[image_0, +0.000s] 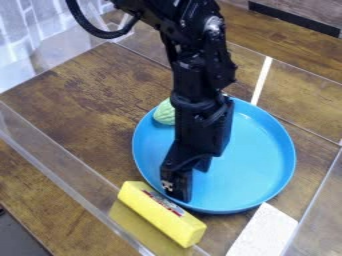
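The black robot gripper (178, 176) reaches down from the top centre into a blue plate (258, 165), its fingertips low over the plate's left front. It is open, and I see nothing held in it. A pale green cabbage-like object (163, 112) sits at the plate's back left, partly hidden by the arm. A yellow box (158, 212) lies just in front of the plate, at its left.
A white rectangular item (262, 234) lies at the front right of the plate. Bare wooden floor (67, 110) stretches to the left, and clear plastic edges run along the sides.
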